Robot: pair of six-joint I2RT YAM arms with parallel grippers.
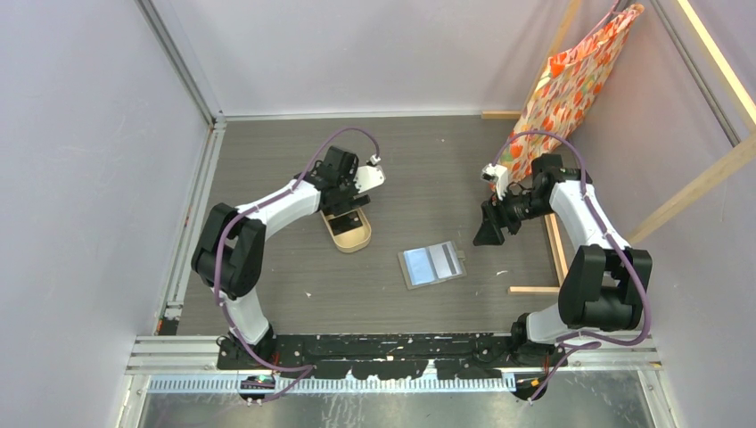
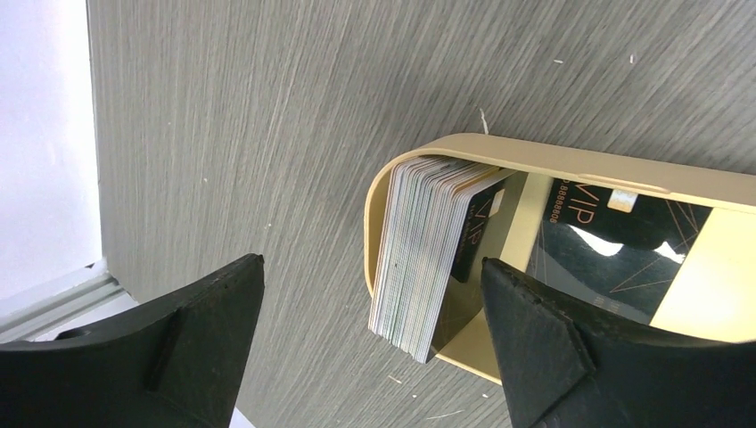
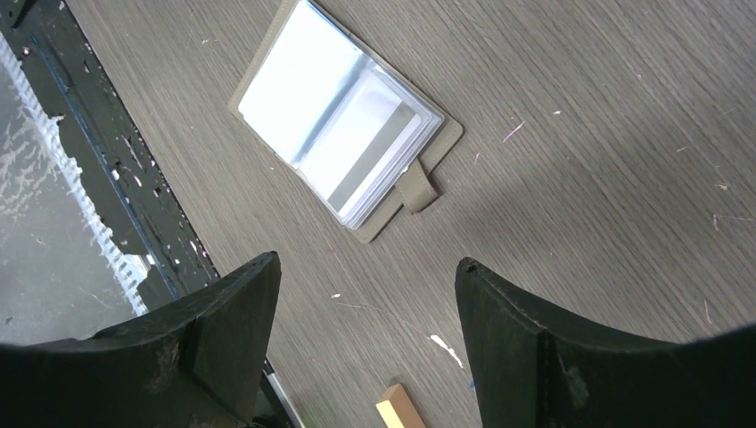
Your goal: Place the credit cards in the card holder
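A tan oval tray (image 1: 350, 234) holds the cards, and my left gripper (image 1: 349, 204) hovers over its far end. In the left wrist view, a thick stack of cards (image 2: 419, 254) leans on edge inside one end of the tray, and the black VIP card (image 2: 469, 234) is on the stack's inner face. The left gripper is open around the stack's near end, apart from it. The card holder (image 1: 432, 264) lies open at table centre, its clear sleeves (image 3: 361, 138) facing up. My right gripper is open and empty, right of the holder.
Another black VIP card (image 2: 615, 241) lies flat in the tray. Bare table (image 1: 419, 169) stretches behind the holder. Along the right side stand wooden bars (image 1: 535, 290) and a hanging orange patterned cloth (image 1: 575, 85).
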